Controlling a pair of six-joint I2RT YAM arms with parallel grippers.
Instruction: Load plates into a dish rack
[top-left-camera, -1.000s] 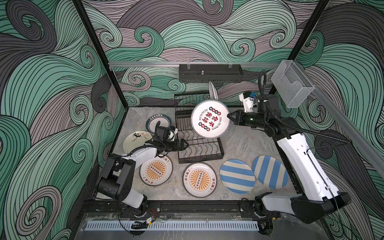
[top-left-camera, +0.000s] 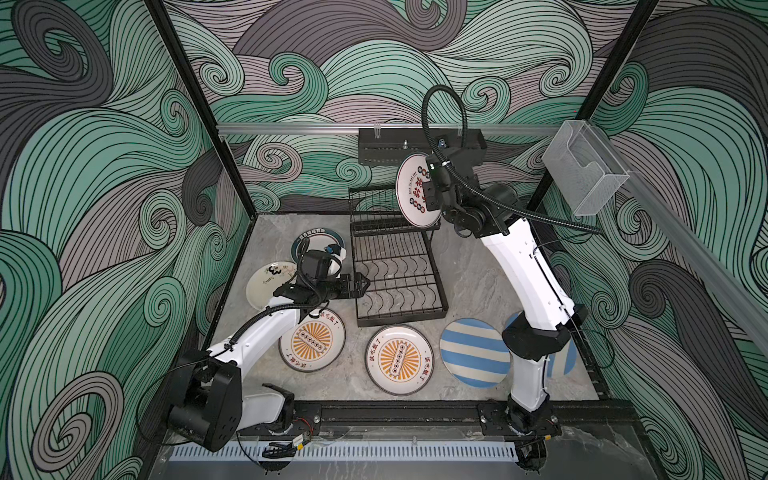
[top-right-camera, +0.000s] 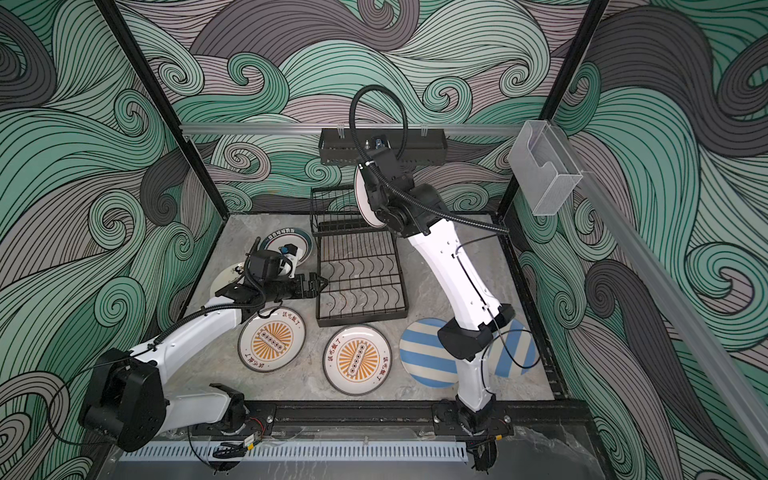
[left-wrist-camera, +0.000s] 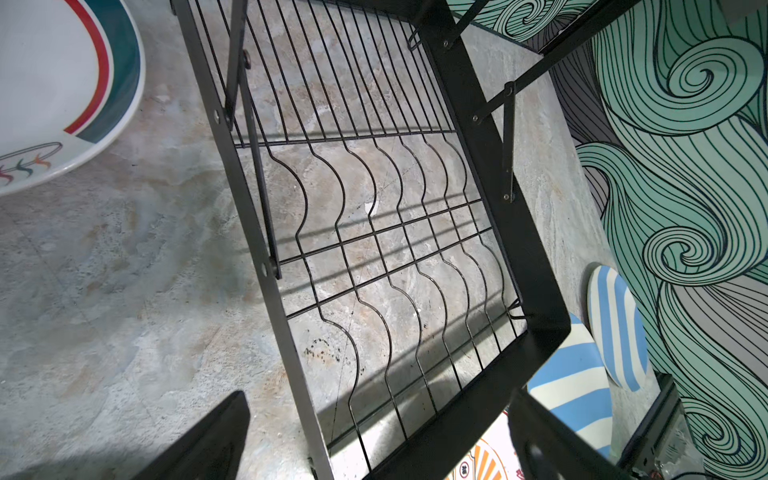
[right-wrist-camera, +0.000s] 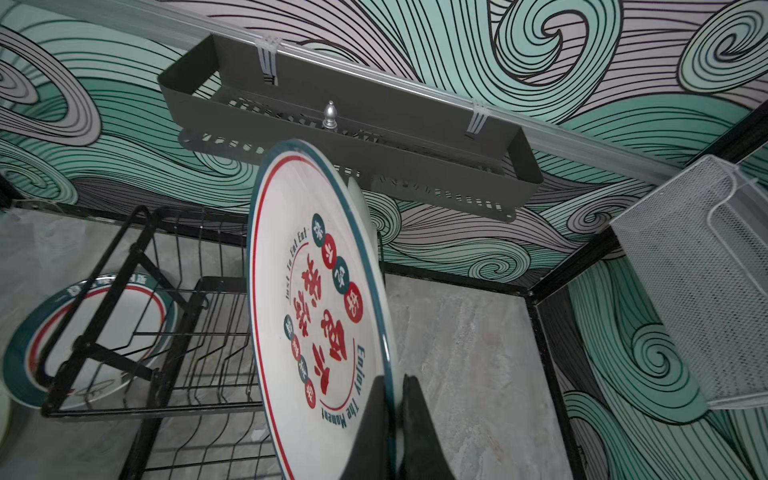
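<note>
A white plate with red lettering and a dark rim is tilted steeply, nearly on edge, with my right gripper shut on its rim. In the top left view this plate hangs over the back right of the black dish rack. Part of another plate shows behind it in the right wrist view. My left gripper stands open and empty at the rack's left side, its fingers blurred at the bottom of the left wrist view.
A teal-rimmed plate and a cream plate lie left of the rack. Two orange-sunburst plates lie in front, with two blue-striped plates at front right. A mesh basket hangs at right. Table right of the rack is clear.
The right arm has swung left and toward the back, carrying the plate over the rack's rear and turning it from facing up to steeply tilted. The left arm has shifted slightly left.
</note>
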